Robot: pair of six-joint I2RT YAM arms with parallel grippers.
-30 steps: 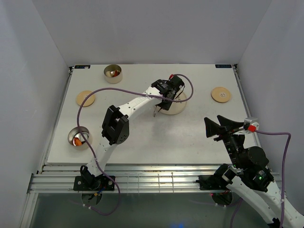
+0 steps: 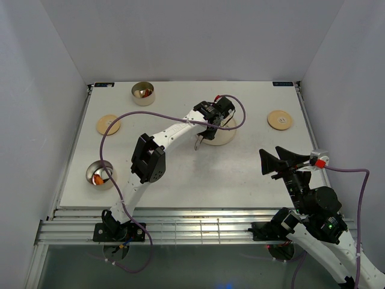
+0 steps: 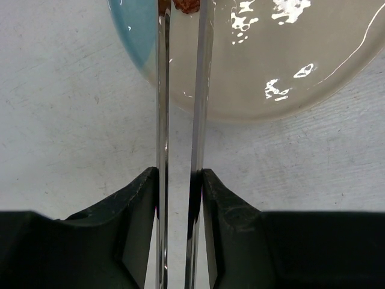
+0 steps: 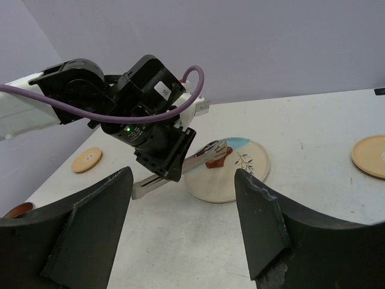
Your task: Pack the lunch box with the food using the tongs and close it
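Note:
My left gripper is shut on a pair of metal tongs, whose arms reach over a round cream plate with a blue edge patch and leaf print. Brown food shows at the far end of the tongs, over the plate; whether the tongs pinch it, I cannot tell. In the left wrist view the same brown food is cut off at the top, between the tong arms. At the table's right front, my right gripper stands open and empty, its fingers wide apart.
A steel bowl with orange and white food stands at the left front; a tan bowl with food is at the back left. Two round wooden coasters lie left and right. The table's right front is clear.
Over the last second the left arm and tongs have shifted very slightly to the right over the plate. The right arm looks unmoved.

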